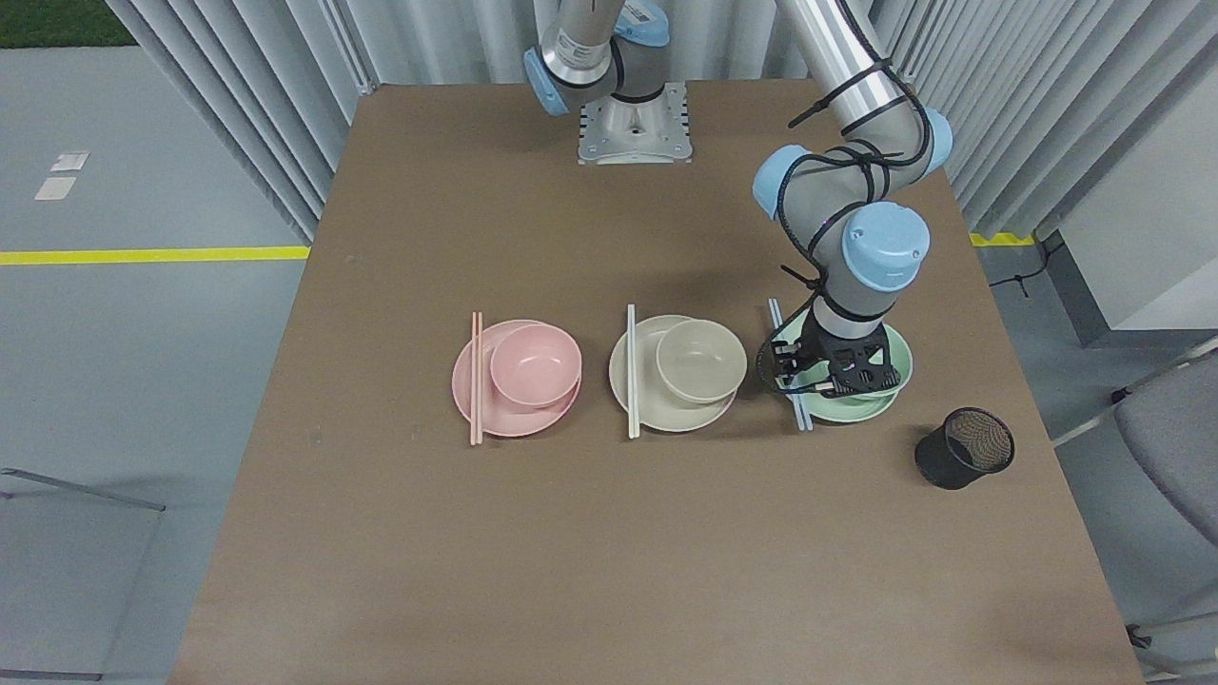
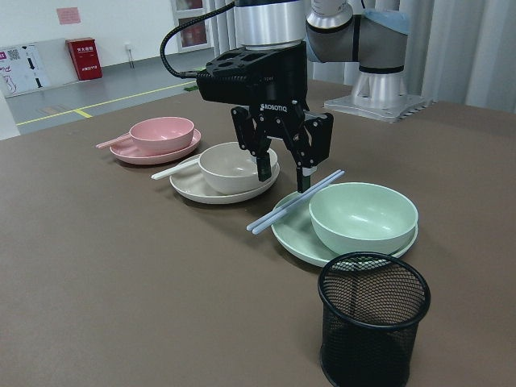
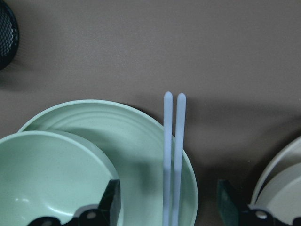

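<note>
My gripper [image 2: 282, 173] hangs open just above the pale blue chopsticks [image 2: 294, 201], which rest across the rim of a green plate [image 3: 117, 113] beside a green bowl [image 2: 363, 216]. In the wrist view both chopsticks [image 3: 167, 155] lie side by side between my spread fingertips, below them. In the front view the arm partly hides this set. A cream bowl [image 1: 701, 360] on a cream plate [image 1: 671, 418] with white chopsticks [image 1: 633, 377] is to one side.
A pink bowl [image 1: 536, 364] on a pink plate with pink chopsticks [image 1: 477, 388] sits further along. A black mesh cup [image 1: 963, 450] stands near the green set. My arm's base is at the table's back edge; the table's front half is clear.
</note>
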